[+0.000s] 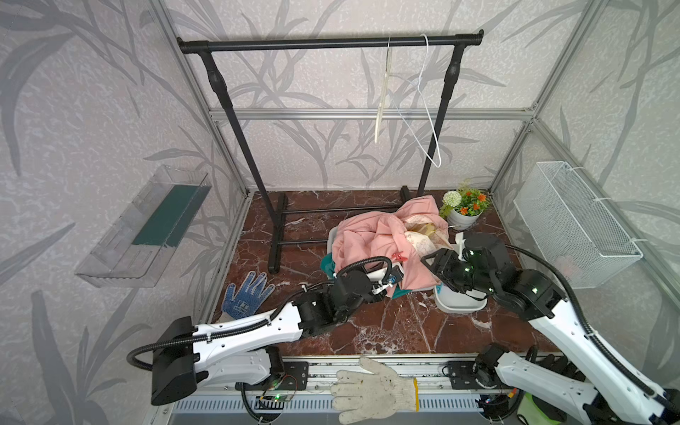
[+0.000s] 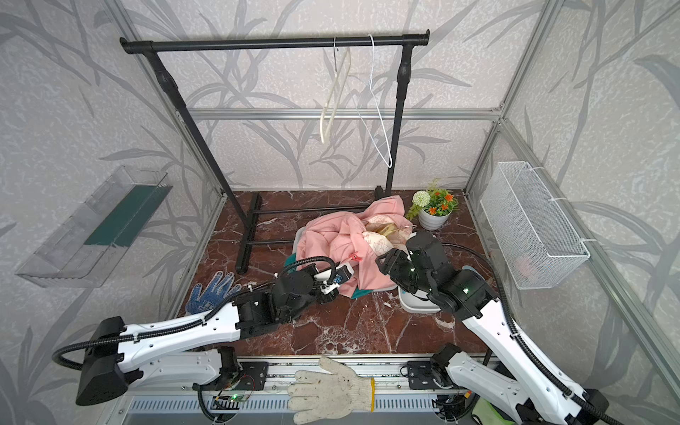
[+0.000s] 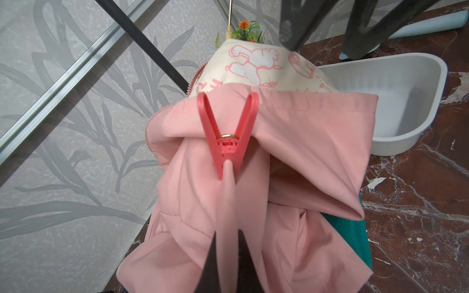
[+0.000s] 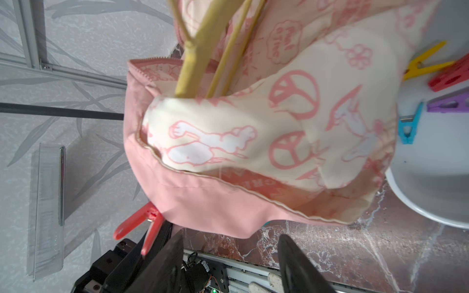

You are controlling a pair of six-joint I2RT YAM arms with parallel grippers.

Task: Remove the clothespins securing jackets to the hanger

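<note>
The pink jacket [image 1: 361,241] lies heaped, its cream printed lining showing and a pale-yellow hanger [image 4: 195,63] in its opening in the right wrist view. A red clothespin [image 3: 227,144] is clipped to the jacket's edge, handles pointing away from my left gripper. My left gripper is shut on a fold of pink cloth just below that clothespin. The right gripper stands open near the jacket's opening, with nothing gripped between its fingers. From the right wrist, the red clothespin [image 4: 146,222] shows at left, beyond the jacket's hem.
A white tray [image 4: 425,205] beside the jacket holds yellow, red, purple and blue clothespins. The flower pot [image 1: 464,218] stands behind. Two empty hangers [image 1: 432,134] hang from the black rack [image 1: 318,44]. A blue glove [image 1: 246,294] lies left on the table.
</note>
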